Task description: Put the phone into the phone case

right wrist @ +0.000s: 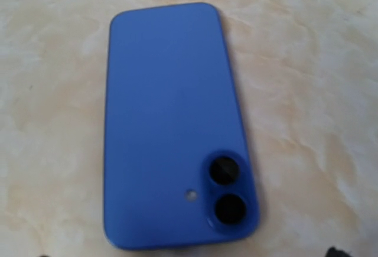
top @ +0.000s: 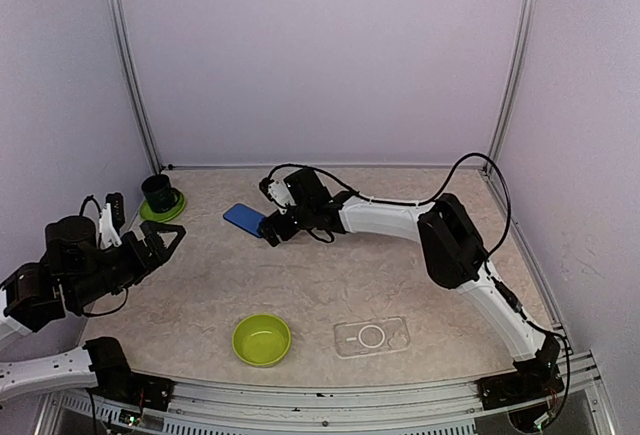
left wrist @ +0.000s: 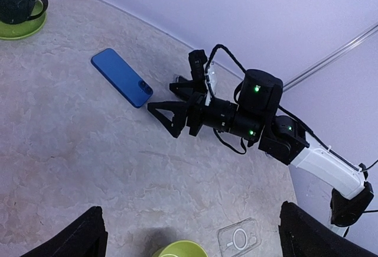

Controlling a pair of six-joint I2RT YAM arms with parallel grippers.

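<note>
A blue phone (top: 242,217) lies camera-side up on the table toward the back left, its back filling the middle of the right wrist view (right wrist: 171,103). My right gripper (top: 278,227) hangs open just beside the phone's right end, with nothing between its fingers. The clear phone case (top: 350,339), with a white ring, lies flat at the front right, also in the left wrist view (left wrist: 227,239). My left gripper (top: 162,243) is open and empty above the table's left side.
A dark mug (top: 158,191) stands on a green plate (top: 160,212) at the back left. A yellow-green bowl (top: 261,340) sits at the front. The middle of the table is clear.
</note>
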